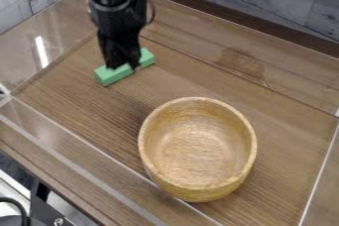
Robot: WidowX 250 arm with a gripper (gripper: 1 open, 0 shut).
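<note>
My black gripper (pixel 125 56) hangs in the upper left of the camera view, at the far end of a small green block (pixel 117 74) on the wooden table, partly over it. The gripper is blurred, and whether it touches the block is unclear. It looks shut, with nothing visible between its fingers. The block lies flat, its near part in plain view.
A round wooden bowl (pixel 197 149) stands at the front right. The table (pixel 259 56) is clear at the back right and around the block. Pale edging runs along the table's left side.
</note>
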